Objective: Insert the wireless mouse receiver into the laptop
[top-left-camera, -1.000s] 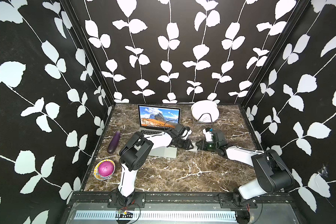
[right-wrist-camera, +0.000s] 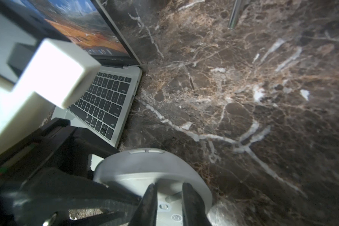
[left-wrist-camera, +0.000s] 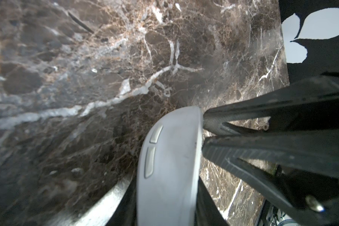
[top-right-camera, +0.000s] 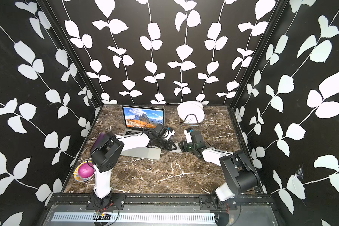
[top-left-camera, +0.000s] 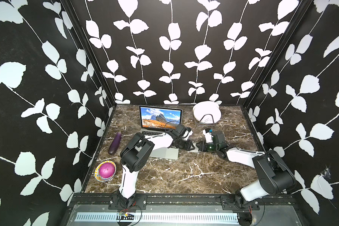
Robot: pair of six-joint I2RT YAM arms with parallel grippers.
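A grey mouse is between the two grippers, right of the open laptop [right-wrist-camera: 98, 101], its underside hollow showing in the right wrist view. My left gripper [top-left-camera: 190, 146] has its fingers on both sides of the mouse's body. My right gripper has its fingertips at the hollow in the underside; whether anything small is between them is unclear. I cannot make out the receiver with certainty.
A rack of white plates [top-left-camera: 207, 113] stands at the back right. A purple eggplant [top-left-camera: 114, 143] and a bowl with a pink object [top-left-camera: 106, 170] lie at the left. The front-centre of the marble table is clear.
Both arms stay almost still in the top left view; at most the right gripper has shifted very slightly.
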